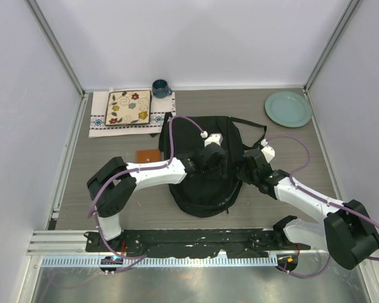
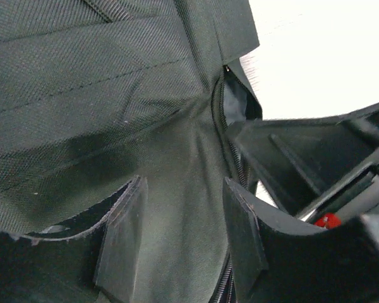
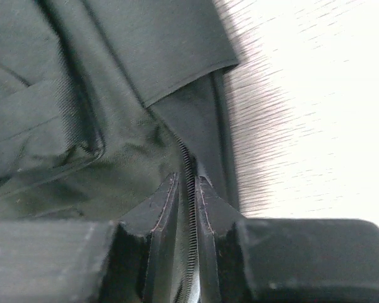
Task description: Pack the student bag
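Observation:
A black bag lies on the table with its flap end toward the back wall. My left gripper hovers over the bag's dark fabric. Its fingers stand apart, with fabric and part of the zipper beneath showing through the gap. At the bag's right edge is my right gripper, its fingers close together. The zipper runs down through the narrow gap between them; whether they grip it cannot be told. From above, both fingertip pairs are largely hidden. The right gripper's dark body also fills the right side of the left wrist view.
A flowered notebook-like item lies on a patterned cloth, beside a blue mug. A brown item is partly hidden by the bag. A green plate sits back right. The table's front left corner is clear.

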